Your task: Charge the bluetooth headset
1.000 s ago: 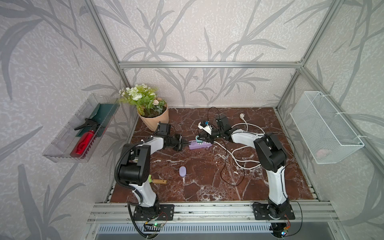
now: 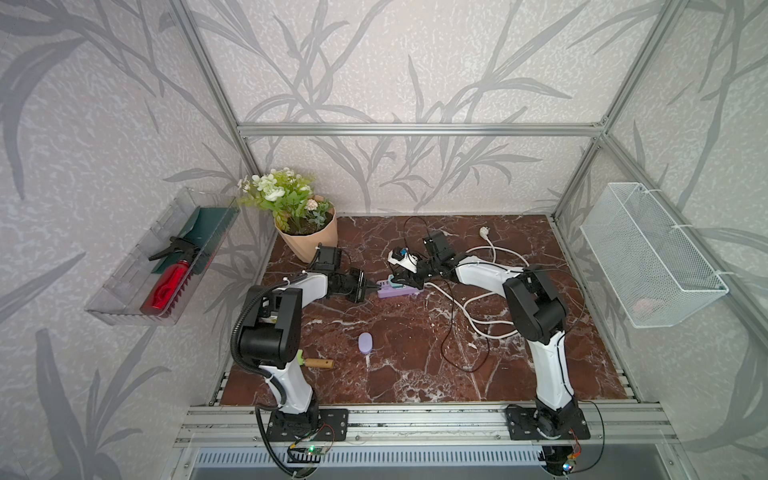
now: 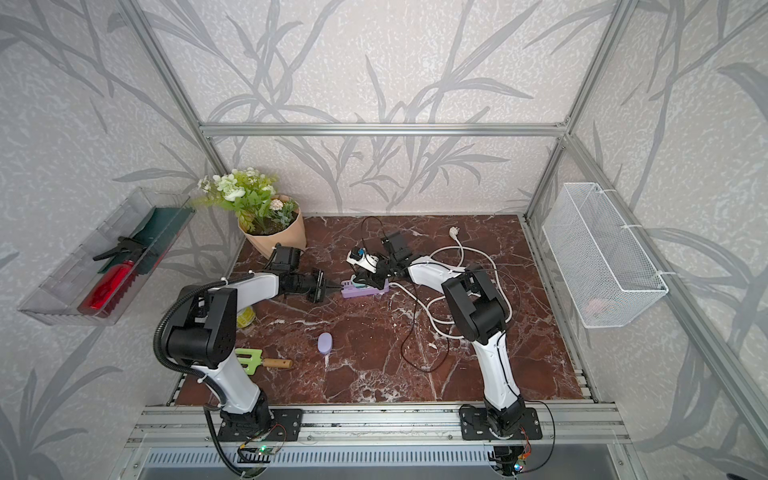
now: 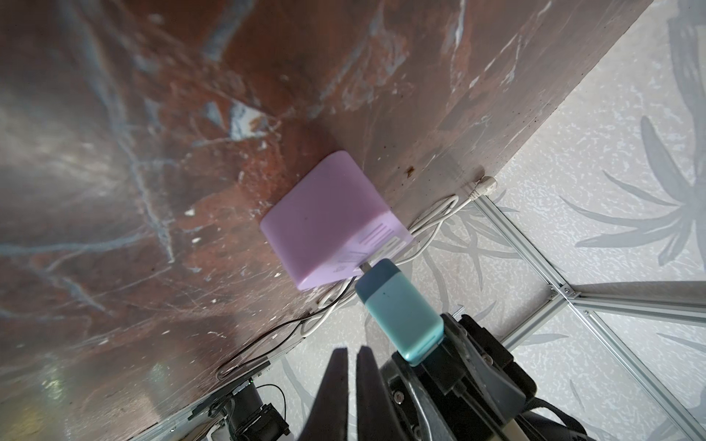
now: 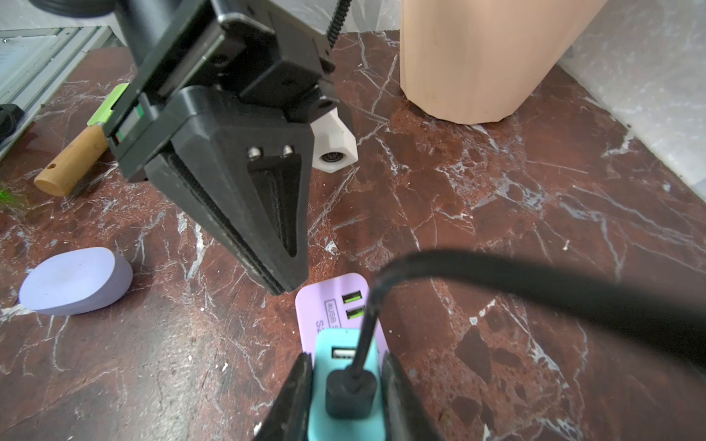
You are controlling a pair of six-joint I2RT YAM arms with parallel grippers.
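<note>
A teal power adapter [image 5: 338,426] with a black cable [image 5: 350,389] plugged into it sits between the fingers of my right gripper, which touch its two sides. In the left wrist view the adapter's [image 4: 404,312] grey end faces the lilac power strip [image 4: 334,213]; a short metal prong shows between them, and how deep it goes I cannot tell. My left gripper is shut, with nothing showing between its fingertips, close to the strip's left end. A lavender oval case [image 5: 77,279] lies apart in the foreground; its contents are hidden.
The strip's white cord [image 2: 480,324] lies looped at the right. A flower pot [image 2: 308,240] stands at the back left, and a wooden-handled tool [image 3: 276,363] lies front left. The front middle of the table holds the oval case and a loop of black cable.
My right gripper has shifted slightly left with the adapter, towards the strip's left part. The left arm is almost still.
</note>
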